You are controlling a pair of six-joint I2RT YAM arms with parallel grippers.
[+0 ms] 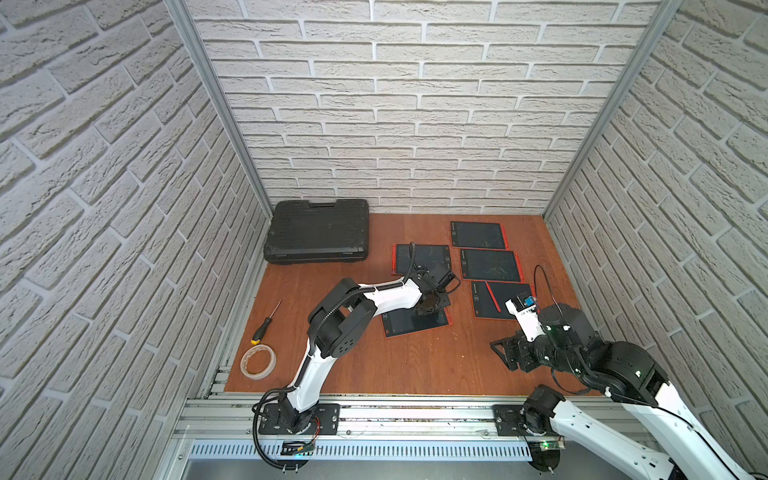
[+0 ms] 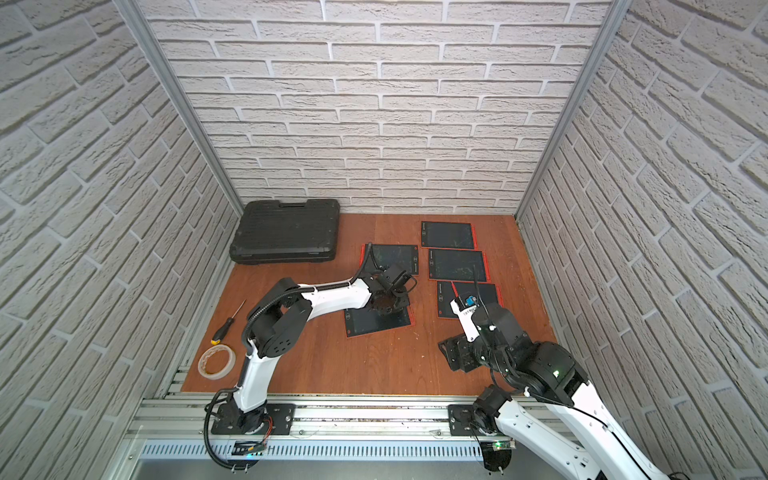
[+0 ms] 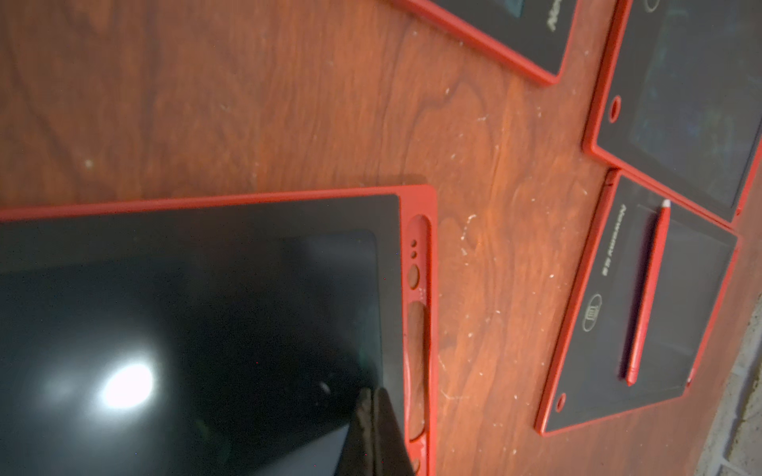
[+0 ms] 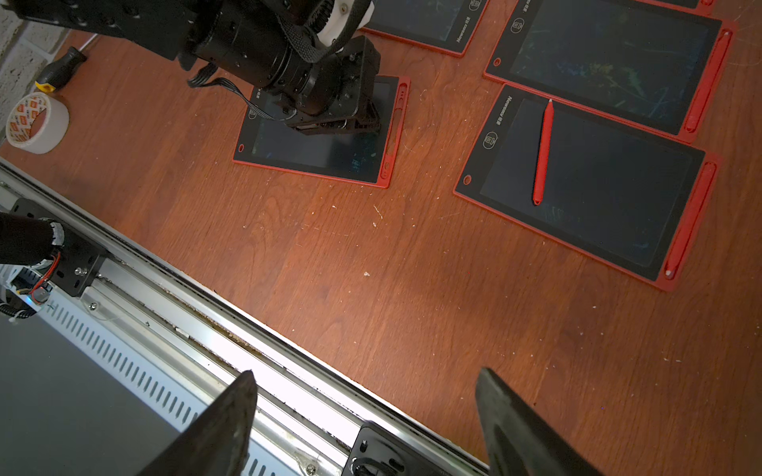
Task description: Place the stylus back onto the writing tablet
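Observation:
The red stylus (image 3: 650,293) lies on the screen of a neighbouring writing tablet, on the right in the left wrist view and well clear of both grippers. Beneath my left gripper is another writing tablet (image 3: 198,317), its red stylus slot (image 3: 417,369) empty along one short side. The left fingers are pressed together over the screen's edge beside that slot, with nothing between them. My right gripper stands wide apart above the bare front of the table, holding nothing.
Several more tablets lie close together, one (image 1: 489,265) directly behind the stylus. A black case (image 1: 317,230) sits at the back left; a screwdriver (image 1: 261,329) and a tape roll (image 1: 257,361) are at front left. The table's front middle is free.

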